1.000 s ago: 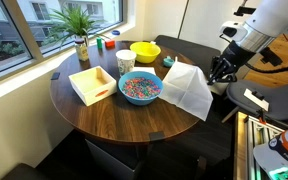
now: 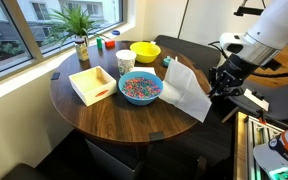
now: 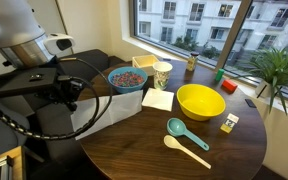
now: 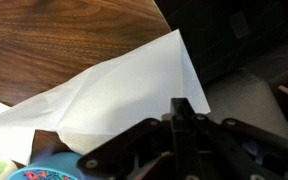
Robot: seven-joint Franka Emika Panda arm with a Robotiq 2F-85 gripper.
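A white sheet of paper [image 2: 189, 92] lies at the right edge of the round table, one end reaching past the edge. My gripper [image 2: 214, 93] is low beside the sheet's outer end. In the wrist view, the dark fingertips of my gripper are together in front of the white sheet [image 4: 129, 90], near its outer corner. Whether they touch or pinch the paper cannot be made out. Exterior view 2 shows the sheet [image 3: 114, 113] along the table edge, in front of the blue bowl [image 3: 127, 80] of small colourful pieces.
A wooden tray [image 2: 92, 84], a white patterned cup [image 2: 126, 60] and a yellow bowl [image 3: 200, 101] stand on the table. A teal spoon [image 3: 187, 133] and a wooden spoon [image 3: 184, 149] lie near a small carton [image 3: 229, 123]. The table's front half is clear.
My gripper has moved down over the last second, toward the sheet's outer end. The paper has hardly moved, and the bowl and other table items stay put.
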